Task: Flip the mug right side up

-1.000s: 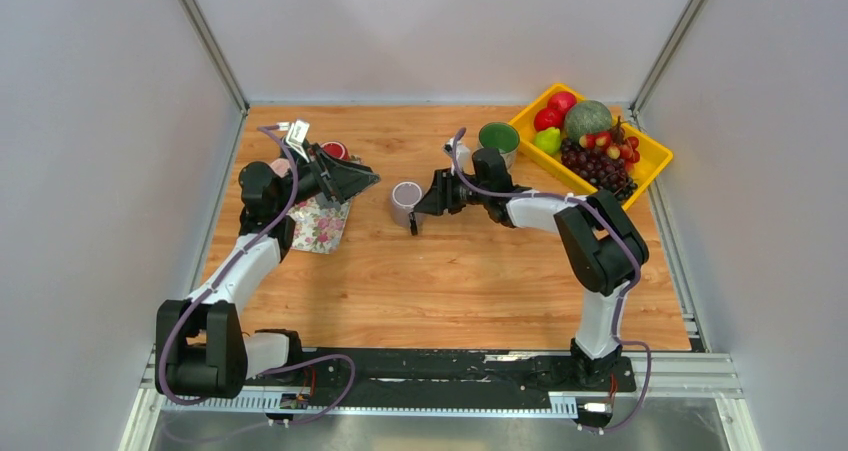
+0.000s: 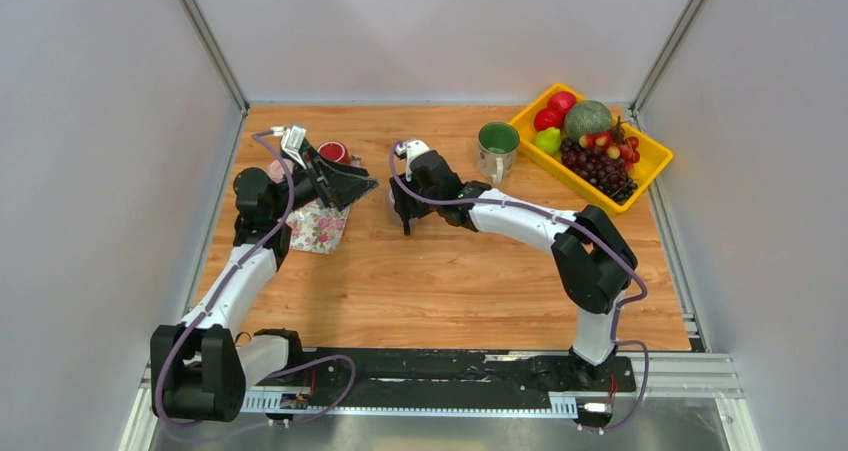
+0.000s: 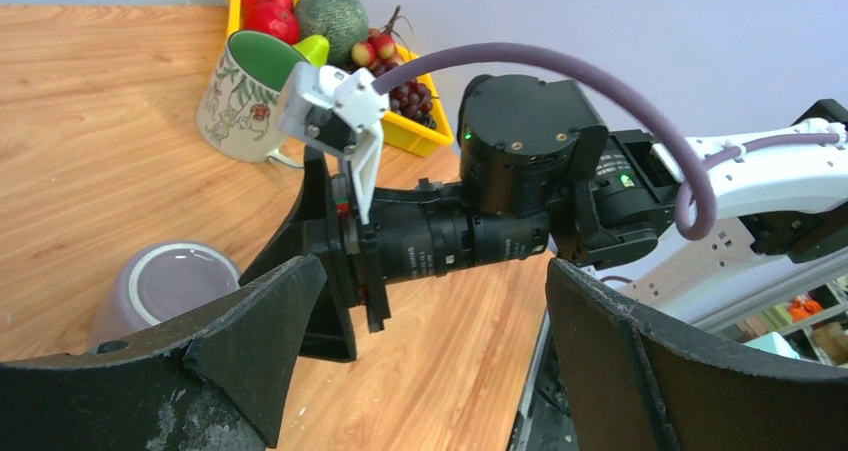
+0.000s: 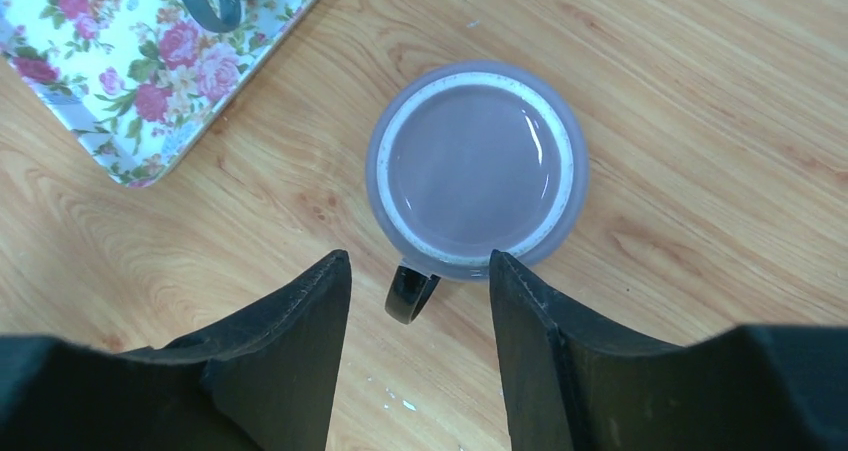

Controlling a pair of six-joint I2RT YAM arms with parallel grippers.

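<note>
A lilac mug stands upside down mid-table, its rimmed base (image 4: 470, 166) facing up and its dark handle (image 4: 410, 291) pointing out toward the lower left of the right wrist view. My right gripper is open just above it, its fingers either side of the handle's region, nothing held; from the top it hides most of the mug. My left gripper (image 2: 350, 186) hangs open in the air to the left, over the floral tray's side, nothing between its fingers.
A floral tray (image 2: 320, 233) with a red cup (image 2: 334, 152) lies at left. A green-lined mug (image 2: 498, 151) and a yellow fruit basket (image 2: 645, 171) stand at back right. The front middle of the table is clear.
My right arm has moved left from beside the lilac mug to over it. The left arm has shifted only slightly.
</note>
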